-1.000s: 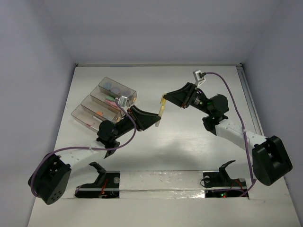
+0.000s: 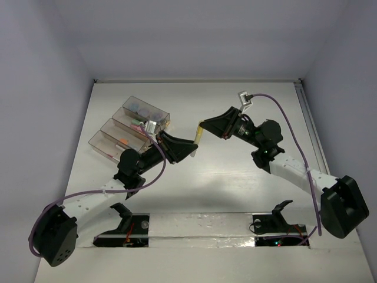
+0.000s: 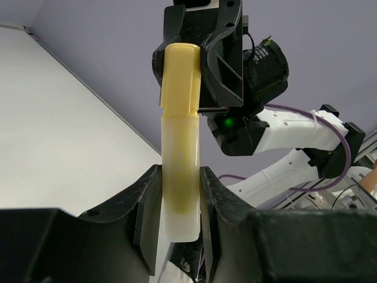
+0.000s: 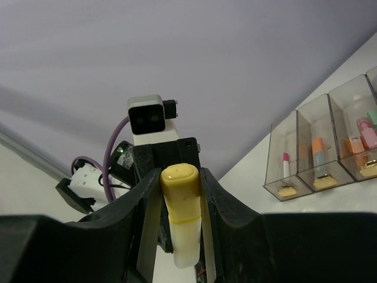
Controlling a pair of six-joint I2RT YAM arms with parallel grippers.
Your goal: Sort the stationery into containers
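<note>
A yellow-and-white marker-like stick (image 2: pixel 198 134) is held up between my two grippers over the table. My right gripper (image 2: pixel 202 123) is shut on its yellow upper end. In the right wrist view, the yellow end (image 4: pixel 181 191) sits snugly between the fingers. Lower down, my left gripper (image 2: pixel 195 150) has its fingers on either side of the pale end. The left wrist view shows that pale part (image 3: pixel 181 177) filling the narrow gap; whether those fingers press on it is unclear. Clear compartment containers (image 2: pixel 101 141) stand at the table's left, partly behind the left arm.
Several stationery pieces lie in the containers, among them an orange-capped one (image 4: pixel 318 151), a pink one (image 4: pixel 366 133) and a white stick with a pink end (image 4: pixel 286 165). The table (image 2: pixel 235 183) is bare in the middle and at the back right.
Both grippers and the stick between them have shifted slightly left in the top view over the last second. The containers have not moved.
</note>
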